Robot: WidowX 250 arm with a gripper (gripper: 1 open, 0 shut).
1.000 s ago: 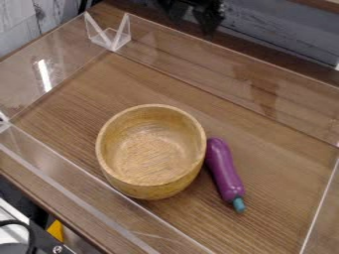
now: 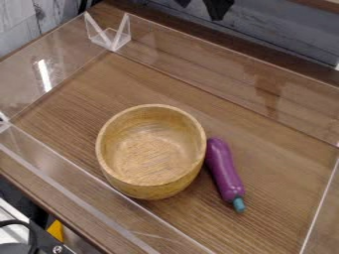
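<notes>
A tan wooden bowl [image 2: 151, 149] sits on the wooden surface, left of centre. To its right lies a purple eggplant-like object [image 2: 224, 174] with a teal tip pointing toward the bottom. At the top edge a dark shape, likely part of the gripper [image 2: 204, 8], is cut off by the frame; its fingers cannot be made out.
A clear plastic bracket [image 2: 110, 32] stands at the upper left. Transparent walls edge the wooden area. The middle and upper right of the surface are clear. Dark cables show at the bottom left corner.
The dark blurred shape at the top has moved up, mostly out of the frame, compared with about a second ago. The bowl and purple object have not moved.
</notes>
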